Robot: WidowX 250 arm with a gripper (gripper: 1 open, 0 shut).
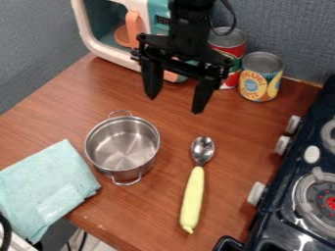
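My gripper hangs open over the back of the wooden table, in front of the microwave and cans, its black fingers wide apart with nothing between them. Below it and to the left stands a steel pot with handles. To the right of the pot lie a spoon and, just beneath it, a pale yellow corn-like or handle-like long object.
A light blue towel lies at the left edge. A black stove fills the right. A microwave, a red can and a yellow-labelled can stand along the back.
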